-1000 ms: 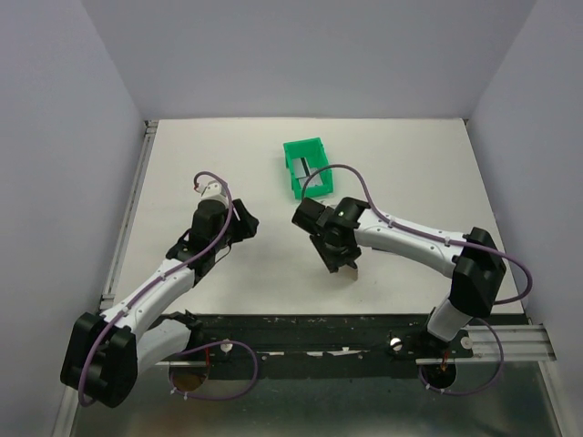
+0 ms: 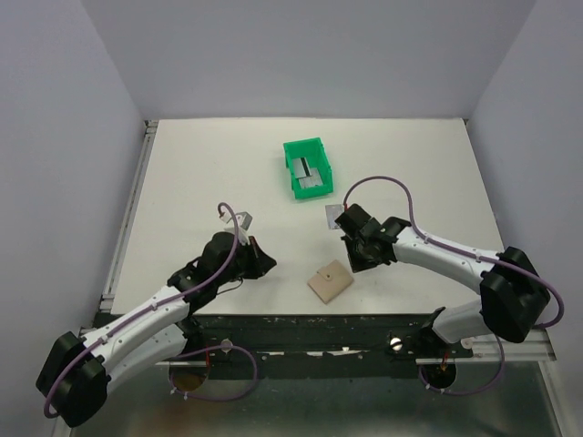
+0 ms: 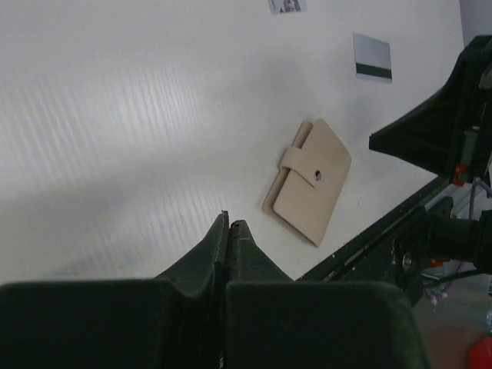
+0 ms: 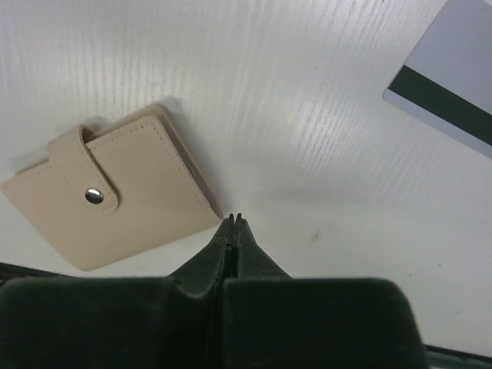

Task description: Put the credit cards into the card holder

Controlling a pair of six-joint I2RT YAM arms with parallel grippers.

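Observation:
The tan card holder [image 2: 330, 282], with a snap strap, lies closed on the white table near its front edge; it shows also in the right wrist view [image 4: 131, 207]. A card [image 4: 446, 77] with a dark stripe lies right of it, behind my right gripper in the top view. Another card [image 3: 287, 6] shows at the top of the left wrist view. My left gripper, left of the holder, is shut with nothing visible between its fingertips. My right gripper, at the holder's right front corner in its view, is shut too, apparently empty.
A green tray [image 2: 320, 190] with cards or flat items in it stands at the back centre. The table's left and back right are clear. The front edge is close to both arms and the holder.
My left gripper has moved toward the front and right. My right gripper has moved right from over the holder, uncovering it in the top view.

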